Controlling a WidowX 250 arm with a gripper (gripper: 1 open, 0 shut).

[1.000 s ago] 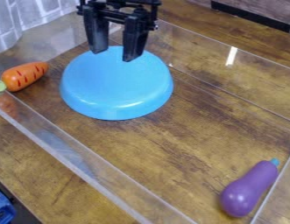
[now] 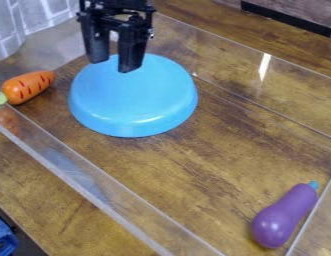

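Note:
The black gripper (image 2: 113,50) hangs at the top left, above the far edge of a light blue round, domed object (image 2: 133,100). Its two fingers stand apart with nothing visible between them. An orange toy carrot (image 2: 30,85) lies at the left, beside the blue object. A purple toy eggplant (image 2: 281,218) lies at the lower right of the wooden surface.
Clear walls (image 2: 128,200) border the wooden floor (image 2: 195,165). A blue object (image 2: 1,240) shows in the lower left corner outside. The middle and upper right of the floor are bare.
The gripper has moved left in the view, away from over the middle of the blue dome. The carrot, dome and eggplant have not moved.

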